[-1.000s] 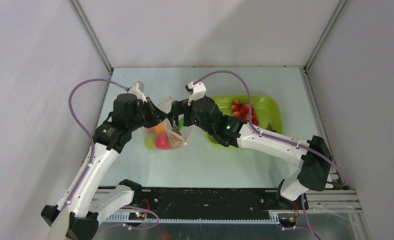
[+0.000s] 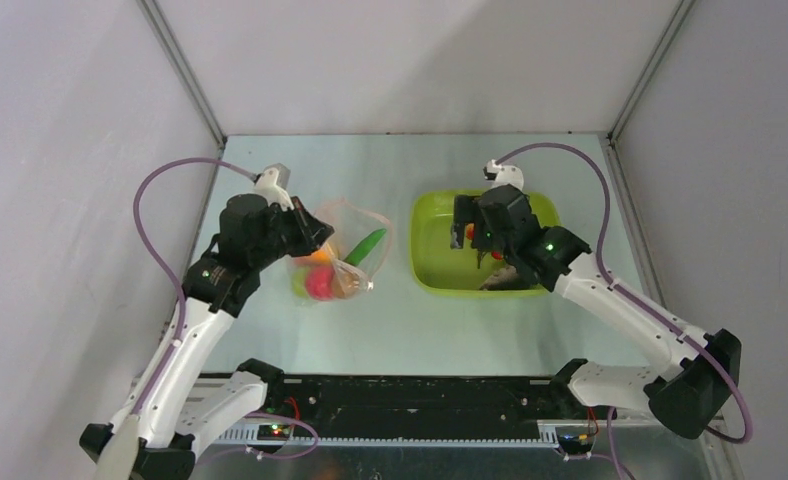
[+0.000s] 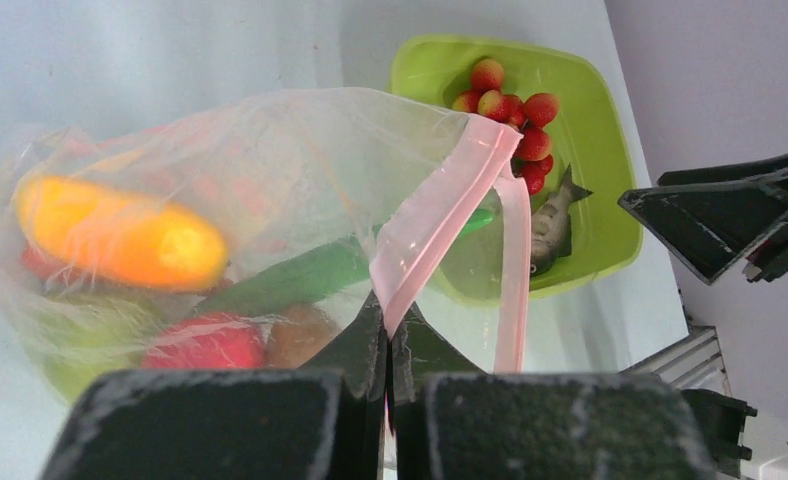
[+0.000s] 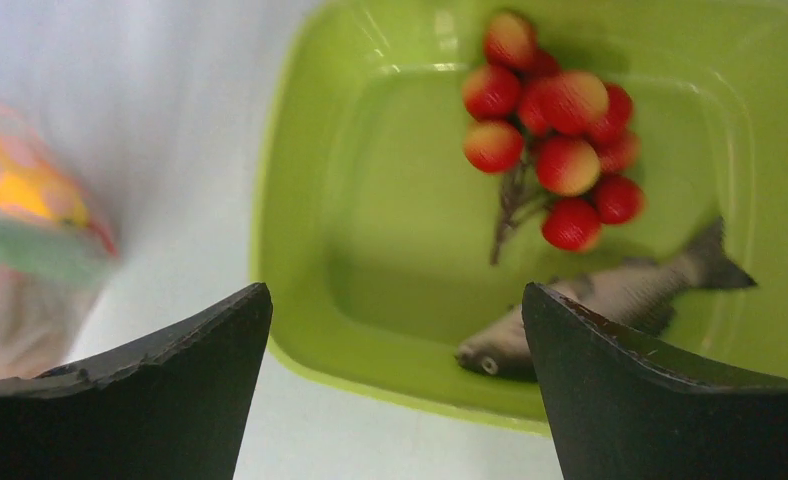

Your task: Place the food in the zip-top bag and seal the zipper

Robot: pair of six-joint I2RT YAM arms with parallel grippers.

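Observation:
A clear zip bag (image 2: 340, 270) with pink zipper lies left of centre, holding a yellow item (image 3: 120, 230), a green cucumber (image 2: 365, 246), red and brown items. My left gripper is shut on the pink zipper edge at the bag's mouth. My right gripper hangs open over the green bin (image 2: 435, 275), nothing between its fingers. In that bin lie a bunch of red round fruits (image 4: 570, 165) on a dark stem and a grey fish (image 4: 610, 300).
The bin stands just right of the bag. The table (image 2: 400, 340) is clear along the front and back. White walls border the back and sides.
My right gripper has moved right, away from the bag, to above the green bin. The left arm has barely moved.

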